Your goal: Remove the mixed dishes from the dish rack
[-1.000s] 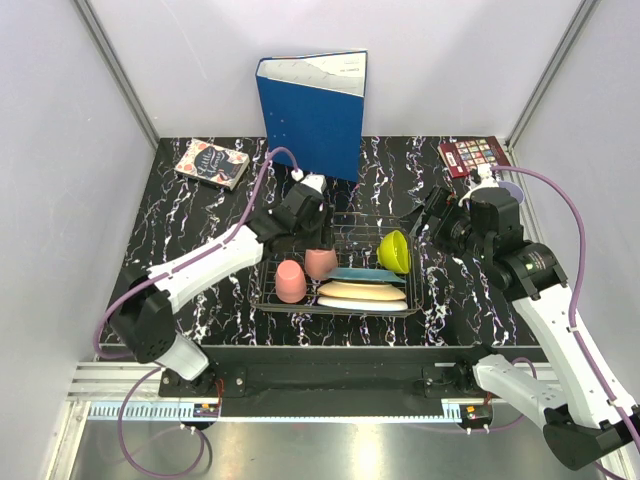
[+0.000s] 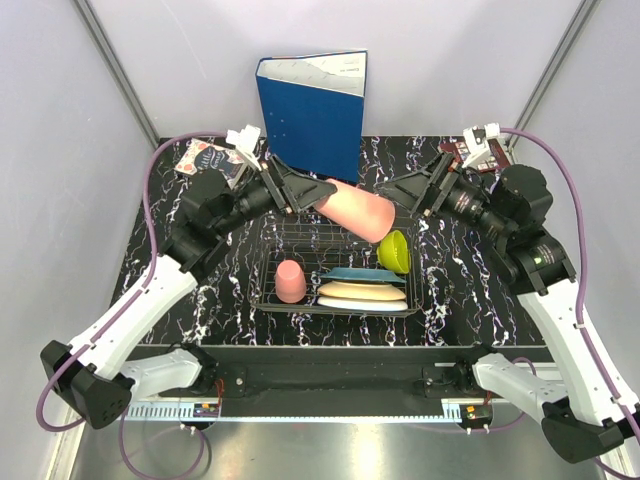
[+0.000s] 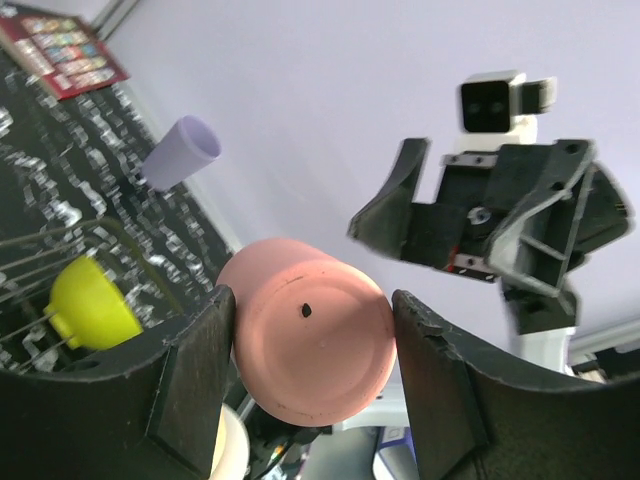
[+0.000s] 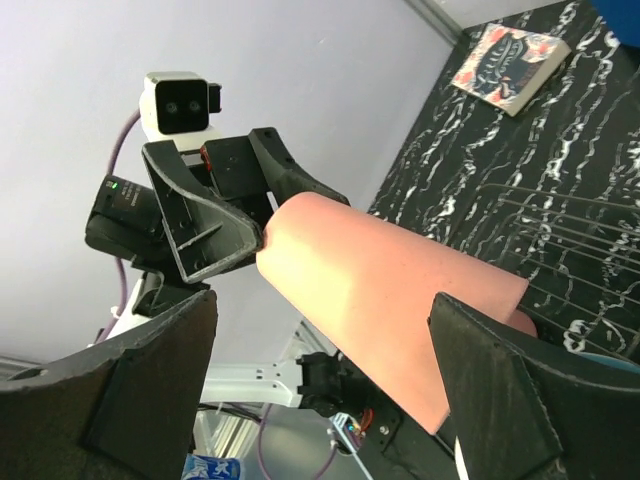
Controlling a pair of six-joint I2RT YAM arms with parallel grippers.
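Observation:
A pink cup [image 2: 355, 210] hangs tilted above the dish rack [image 2: 262, 280], its base end in my left gripper, which is shut on it. My right gripper [image 2: 410, 195] is open, close beside the cup's other end, with the cup between and beyond its fingers in the right wrist view. In the rack sit another pink cup [image 2: 290, 281], a yellow-green cup [image 2: 394, 251], a blue plate [image 2: 362, 274], an orange plate [image 2: 361, 292] and a white plate [image 2: 360, 305].
A blue folder [image 2: 311, 115] stands at the back, with books [image 4: 505, 62] at both back corners. A purple cup stands at the right. Bare dark counter surrounds the rack.
My left gripper has lifted the pink cup out of the rack. The right arm has shifted slightly.

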